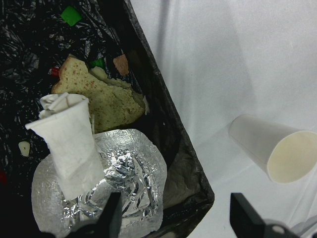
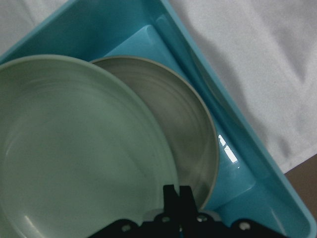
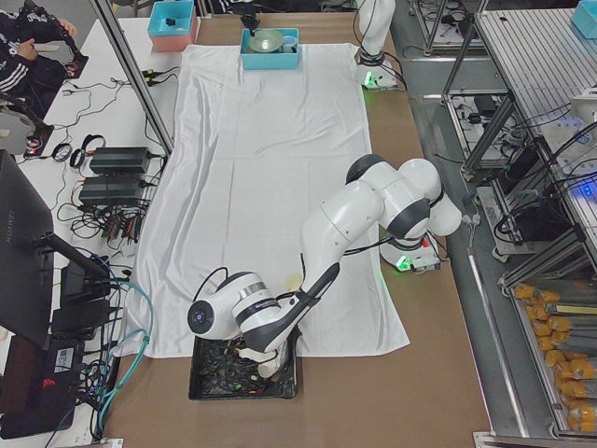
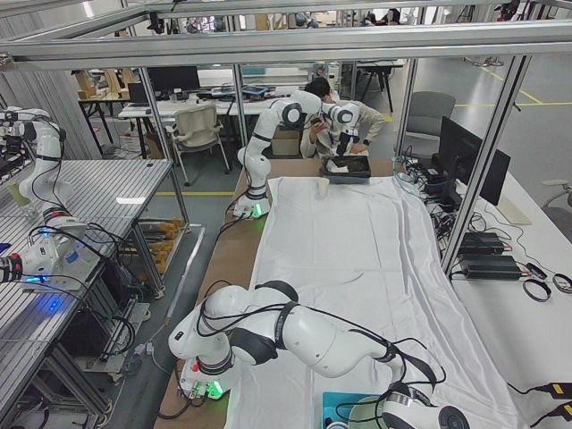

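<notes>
My left gripper hangs open over a black lined tray (image 1: 158, 89). Inside lie a white cup stuffed with paper (image 1: 72, 148), a crumpled foil dish (image 1: 138, 198), bread scraps (image 1: 104, 99) and small bits. An empty white cup (image 1: 272, 148) lies on its side on the cloth beside the tray. My right gripper is shut at the rim of a pale green plate (image 2: 79, 139), which sits over a grey plate (image 2: 193, 144) in a blue bin (image 2: 252, 144); whether the rim is between the fingers is hard to tell.
The white cloth (image 3: 270, 140) is largely clear between the two containers. Brown table edges (image 3: 392, 392) show around it, with monitors and cables along one side and metal frame posts nearby.
</notes>
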